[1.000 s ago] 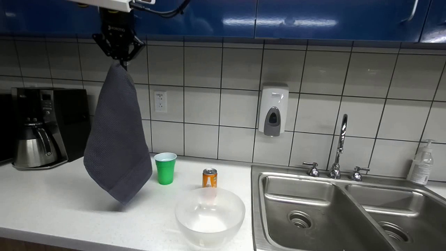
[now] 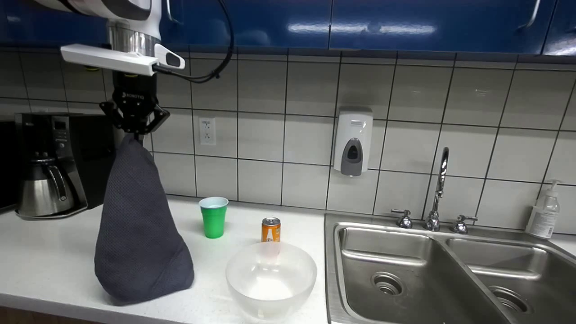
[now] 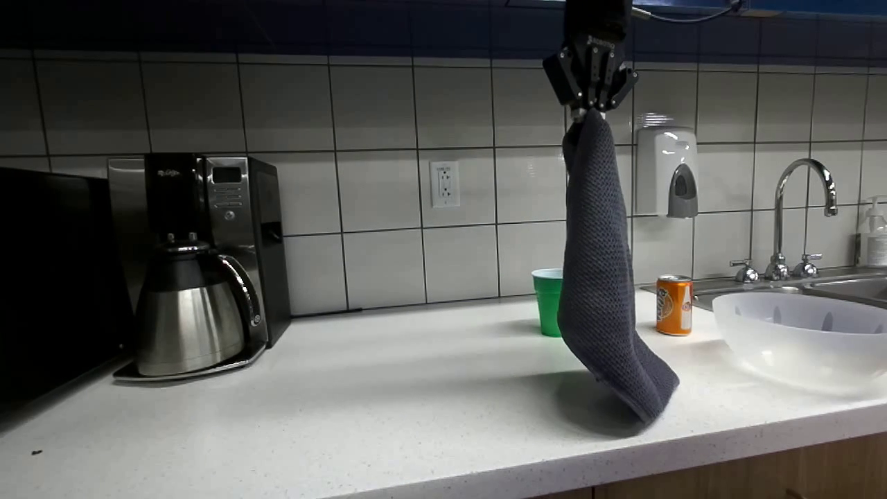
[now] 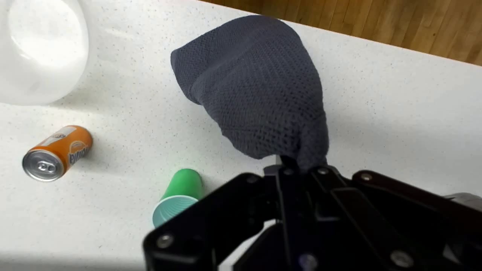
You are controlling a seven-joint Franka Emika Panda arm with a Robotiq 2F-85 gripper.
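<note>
A dark grey woven towel (image 2: 139,227) hangs by its top from my gripper (image 2: 136,136), which is shut on it. In exterior view 2 the towel (image 3: 600,266) drapes down in a narrow fold, its lower end bent sideways against the counter near the front edge. From the wrist the towel (image 4: 262,86) spreads away from the shut fingertips towards the counter's front edge. The pinched cloth partly covers the tips of my gripper.
A green cup (image 2: 214,218), an orange can (image 2: 271,229) and a translucent bowl (image 2: 271,305) stand right of the towel, before the steel sink (image 2: 332,259). A coffee maker (image 3: 270,241) is at the left. Bare counter (image 3: 399,374) lies between it and the towel.
My gripper has come down and slightly left in exterior view 1, still holding the towel. The towel's lower end, hanging before, now bends against the counter. Cup, can and bowl have not moved.
</note>
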